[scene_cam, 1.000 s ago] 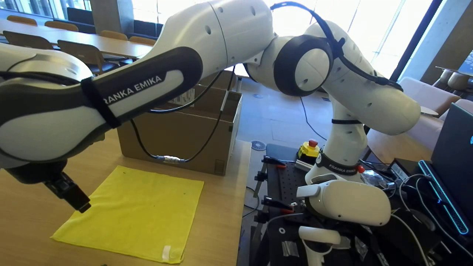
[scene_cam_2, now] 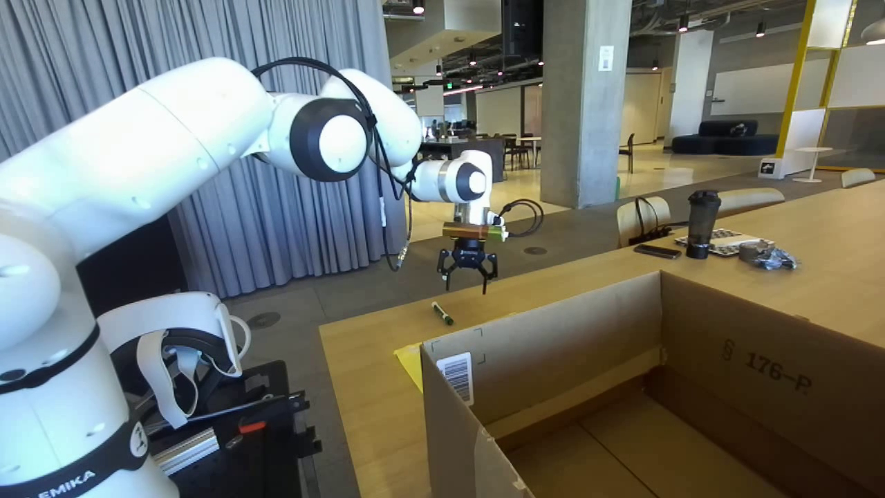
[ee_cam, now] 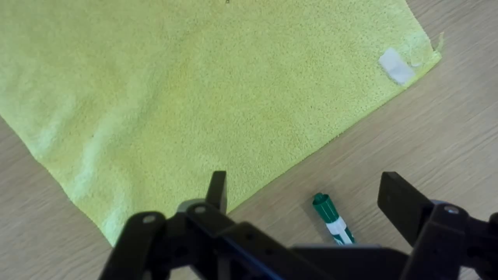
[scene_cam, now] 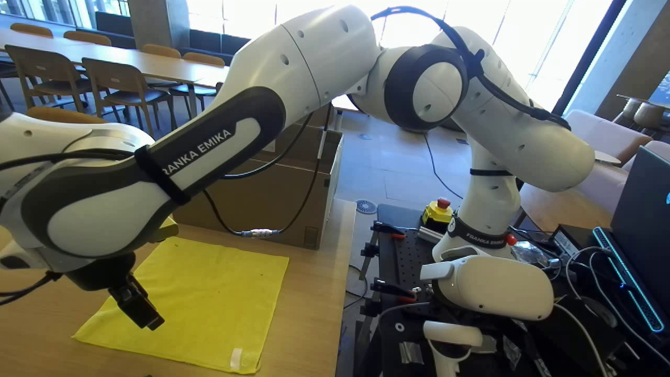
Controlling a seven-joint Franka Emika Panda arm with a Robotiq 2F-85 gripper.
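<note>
A green-capped marker with a white label (ee_cam: 328, 213) lies on the bare table just off the edge of the yellow cloth (ee_cam: 200, 102); its lower end is hidden behind my gripper's body. In exterior view 2 the whole marker (scene_cam_2: 442, 312) shows on the table, below my gripper (scene_cam_2: 466, 290). My gripper is open above the table, fingers wide apart with nothing between them. From the wrist, the marker appears between the two fingers. The cloth (scene_cam: 201, 301) lies flat, with a white tag at one corner.
A large open cardboard box (scene_cam_2: 539, 340) stands on the table beside the cloth, empty where its floor shows. Farther along are a dark bottle (scene_cam_2: 702, 224) and a phone (scene_cam_2: 657, 250). Bare table surrounds the marker.
In exterior view 1 the arm and gripper have moved right and downward, so that the gripper now appears in front of the cloth. The cloth and box have not moved.
</note>
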